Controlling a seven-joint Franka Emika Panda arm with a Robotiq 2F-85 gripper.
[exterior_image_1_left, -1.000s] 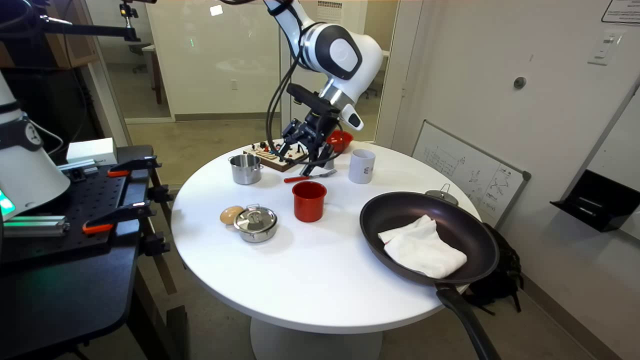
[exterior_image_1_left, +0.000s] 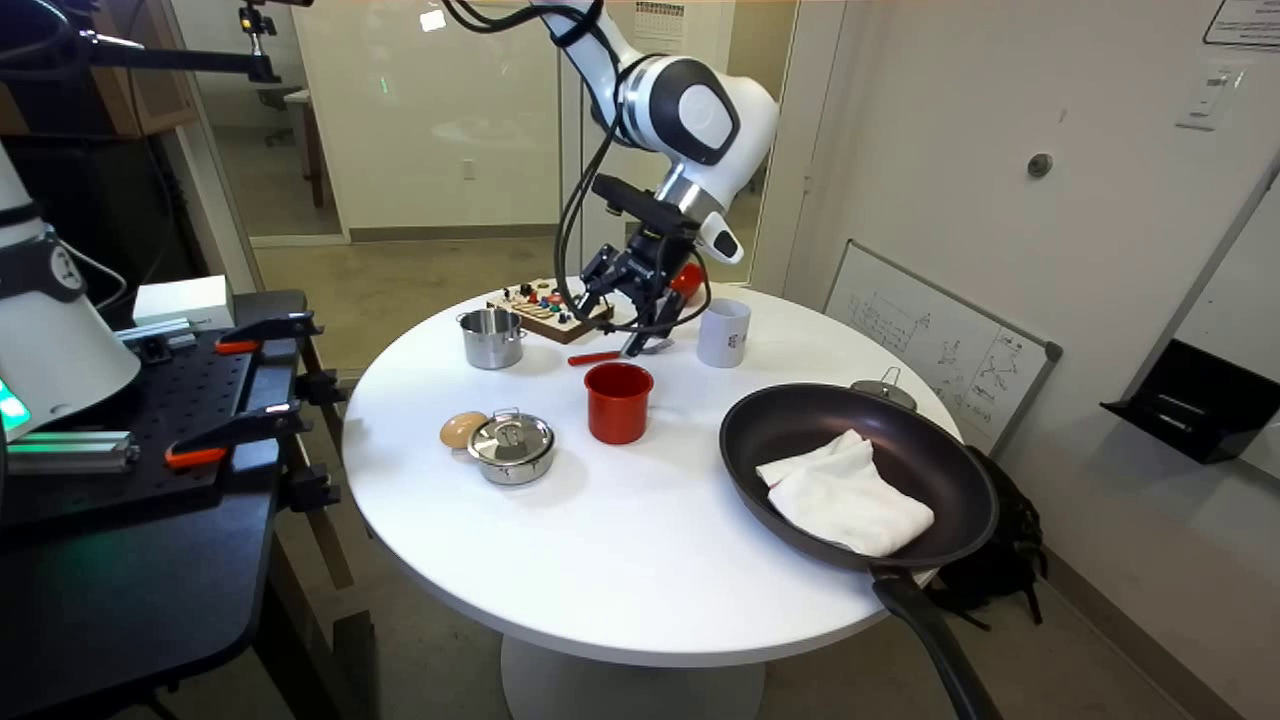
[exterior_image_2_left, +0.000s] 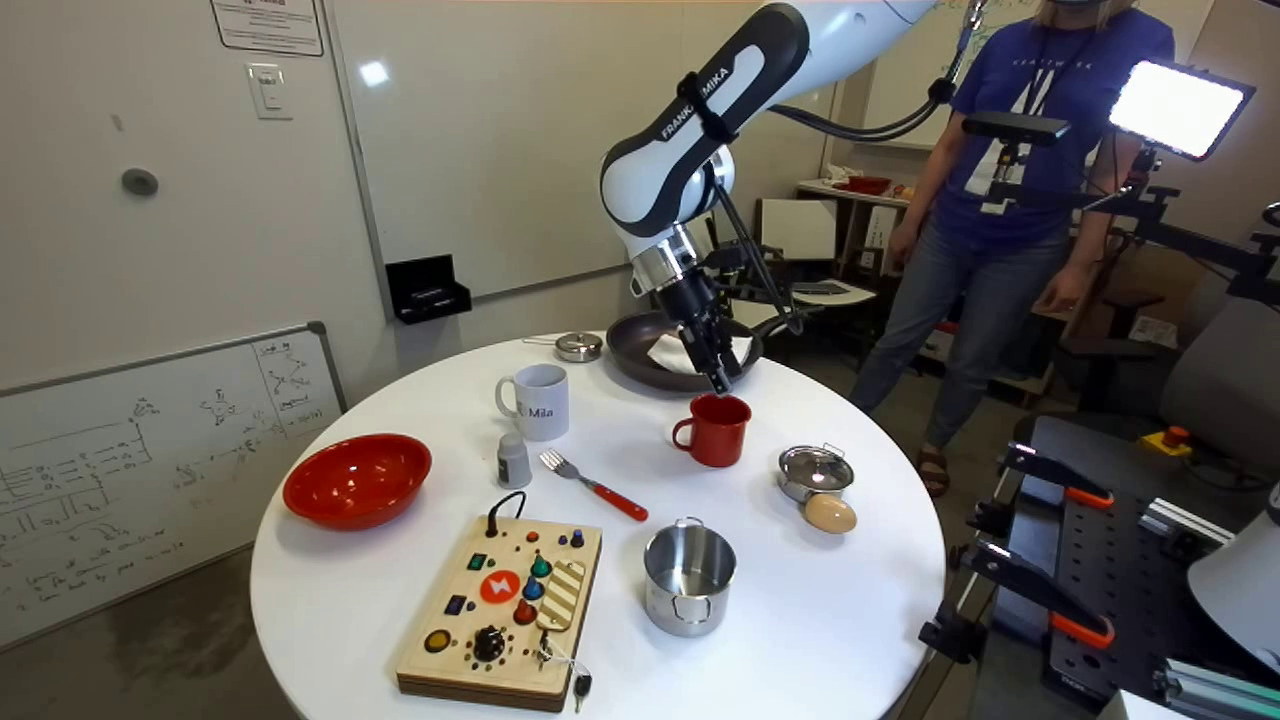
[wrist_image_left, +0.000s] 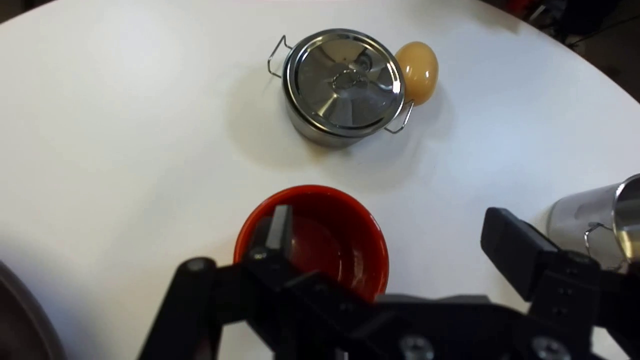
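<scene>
My gripper (exterior_image_1_left: 613, 322) is open above the table, behind the red mug (exterior_image_1_left: 618, 406) as exterior view 1 sees it. Its two fingers are wide apart in the wrist view, with nothing held. The left finger (wrist_image_left: 279, 231) overlaps the mug's opening there, while the right finger (wrist_image_left: 510, 249) is over bare table; whether either touches the mug cannot be told. The mug stands upright, and its inside looks empty in the wrist view. A lidded steel pot (wrist_image_left: 343, 84) sits beyond it, with a brown egg (wrist_image_left: 418, 72) against its side.
A black pan (exterior_image_1_left: 768, 420) holds a white cloth (exterior_image_1_left: 849, 498). An open steel pot (exterior_image_2_left: 689, 576), a red-handled fork (exterior_image_2_left: 596, 486), a grey shaker (exterior_image_2_left: 513, 461), a white mug (exterior_image_2_left: 540, 402), a red bowl (exterior_image_2_left: 357, 480) and a wooden switch board (exterior_image_2_left: 450, 642) share the table. Its front is clear in exterior view 1.
In exterior view 1 the arm and gripper have shifted a little to the right and slightly down, now covering part of the fork and the red bowl. The table objects have stayed put.
</scene>
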